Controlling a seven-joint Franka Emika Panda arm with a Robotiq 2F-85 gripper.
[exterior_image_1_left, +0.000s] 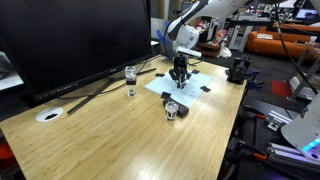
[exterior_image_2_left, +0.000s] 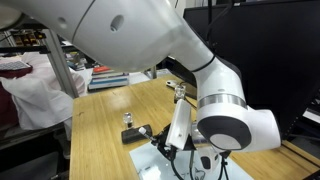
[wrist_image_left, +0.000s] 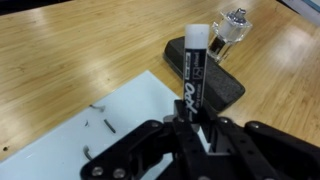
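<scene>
In the wrist view, a white and dark Expo marker points up and away from my gripper, which is shut on it. Beneath lies a white sheet on the wooden table; short dark marks show on it. A black eraser lies beside the sheet, partly covered by the marker. In exterior view 1 my gripper is over the sheet, behind the eraser. Whether the marker touches the sheet cannot be made out.
A clear glass bottle stands just past the eraser. Another tall clear object is near the black monitor. A white roll lies to the left. The front left of the table is clear.
</scene>
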